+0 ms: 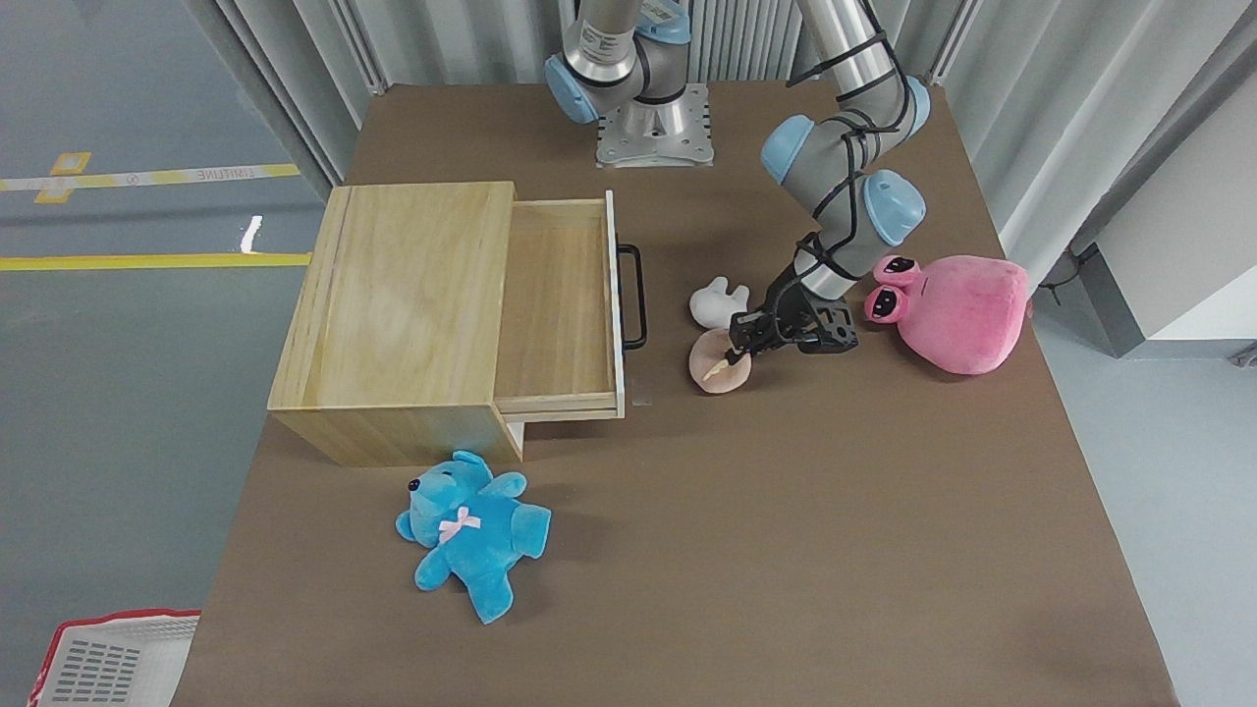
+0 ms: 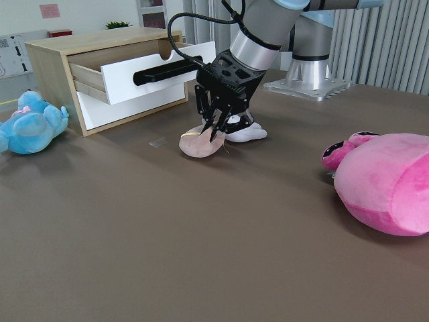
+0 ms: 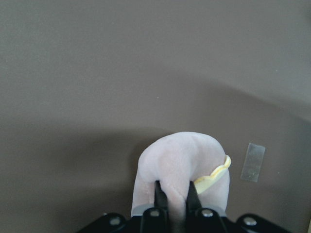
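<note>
My gripper is down on a pale peach plush piece (image 1: 712,372) with a yellow-edged trim, between the drawer and the pink plush. In the wrist view both fingertips press into the soft fabric (image 3: 182,150), with a fold bulging between them; whether they grip it cannot be told. A small white plush (image 1: 716,302) lies just behind. A wooden cabinet (image 1: 389,306) has its drawer (image 1: 554,306) pulled out, empty, with a black handle (image 1: 639,300).
A pink plush (image 1: 960,312) lies at the right, a blue bear (image 1: 471,530) in front of the cabinet. My own arm (image 1: 654,141) stands at the back. The table's front right is clear.
</note>
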